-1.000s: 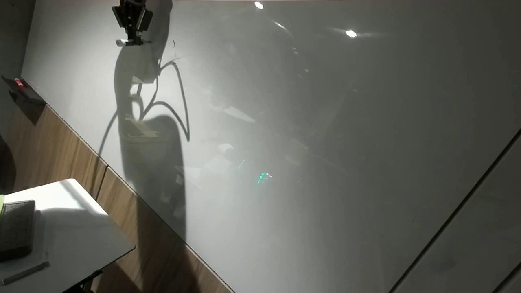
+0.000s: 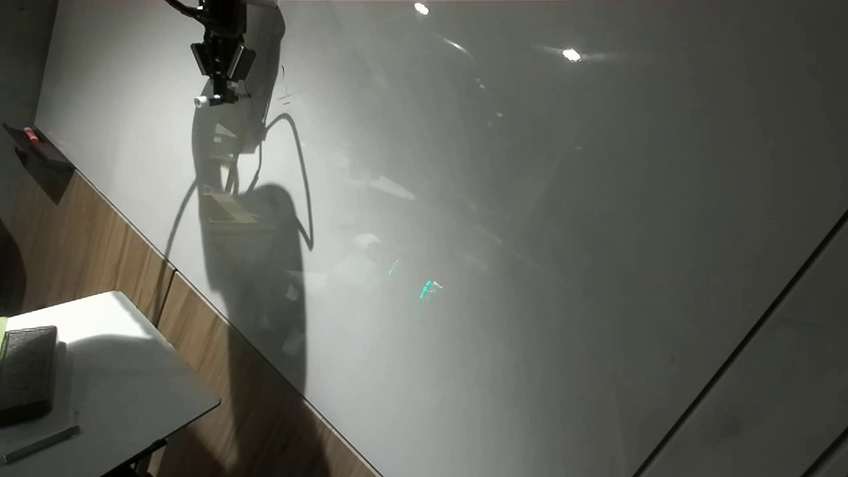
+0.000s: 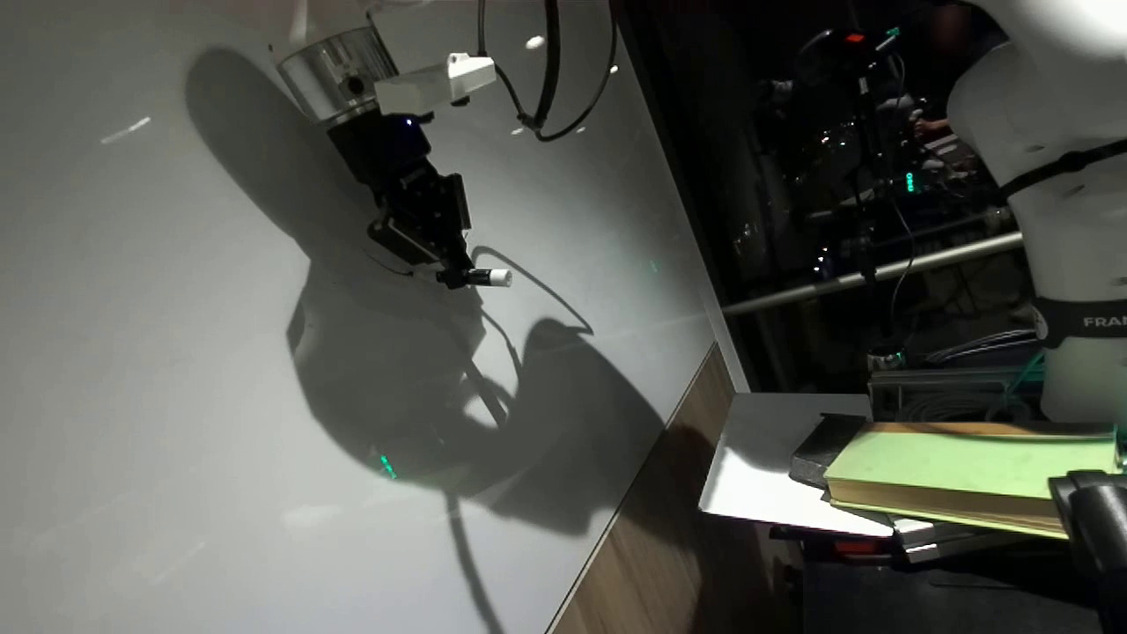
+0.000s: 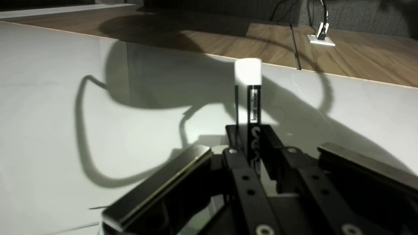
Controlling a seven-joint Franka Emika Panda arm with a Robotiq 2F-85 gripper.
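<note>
A marker with a white end and black label (image 4: 248,74) is clamped between the fingers of my gripper, which is shut on it. Its white end points up in the wrist view. The whiteboard (image 2: 477,358) fills most of exterior view 1, with my gripper (image 2: 223,97) in front of it at the upper left. A few short dark strokes (image 2: 286,99) show on the board just right of the gripper. In exterior view 2 the marker (image 3: 491,276) sticks out to the right of the fingers. Whether its writing end touches the board cannot be told.
Wood panelling (image 2: 111,230) runs along the board's edge. A white table (image 2: 127,373) bears a dark case (image 2: 28,373); a green book (image 3: 951,460) lies there too. A small tray (image 2: 48,151) holds a red object. The arm's shadow covers part of the board.
My gripper and the marker have moved down in exterior view 1, slightly to the right, and the shadow has shifted with them. The grip on the marker looks the same.
</note>
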